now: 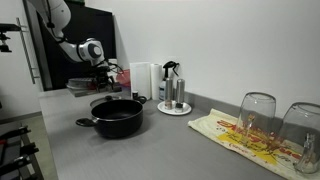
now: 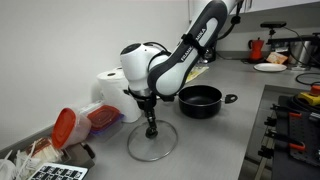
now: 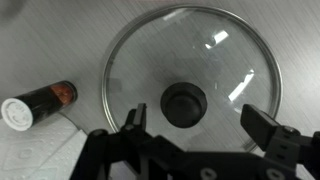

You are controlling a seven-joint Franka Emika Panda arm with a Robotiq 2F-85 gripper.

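Note:
A round glass lid (image 3: pixel 235 65) with a metal rim and black knob (image 3: pixel 183 104) lies flat on the table. My gripper stands open above it, with the knob below and between its spread fingers in the wrist view; nothing is held. Exterior view 2 shows the lid (image 2: pixel 152 146) on the table below the arm, its knob (image 2: pixel 151 130) just under the gripper (image 2: pixel 152 111). The black pot (image 1: pixel 118 118) sits uncovered, beside the lid.
A small dark jar (image 3: pixel 45 103) with a white end is close to the lid. Paper towel rolls (image 2: pixel 116 92) and a red container (image 2: pixel 70 127) stand nearby. Two upturned glass jars (image 1: pixel 256 117) rest on a patterned cloth (image 1: pixel 222 124). The front tabletop is clear.

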